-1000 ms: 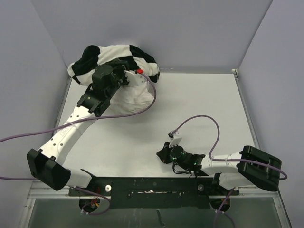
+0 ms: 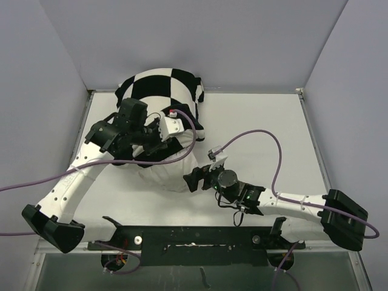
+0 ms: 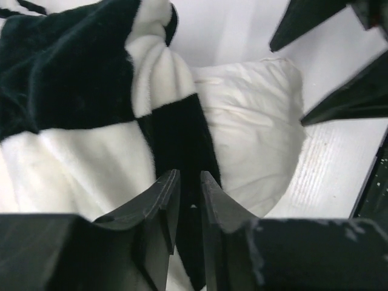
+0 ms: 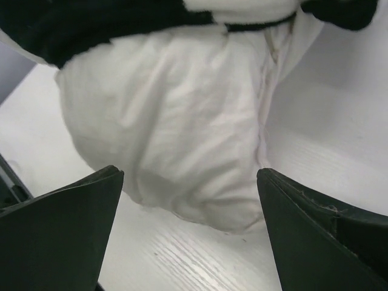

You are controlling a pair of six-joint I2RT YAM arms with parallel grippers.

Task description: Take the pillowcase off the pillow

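The black-and-white checked pillowcase (image 2: 159, 86) lies bunched over the far end of the pillow on the table's left half. From its near edge the bare white pillow (image 2: 165, 176) sticks out toward me. My left gripper is over a black patch of the case near that edge, its fingers slightly apart; whether cloth is between them cannot be told. Beside the pillow's bare near corner is my right gripper (image 2: 193, 177), wide open. In the right wrist view, the white pillow (image 4: 176, 127) shows beyond and between its spread fingers, with no hold visible.
The white table (image 2: 260, 121) is clear on the right and along the front. Grey walls (image 2: 248, 42) stand behind and at both sides. Purple cables (image 2: 103, 162) loop over both arms.
The pillow and case have shifted toward the front, and the left gripper has come nearer with them. My right gripper has moved left and away from me, up to the pillow's bare corner.
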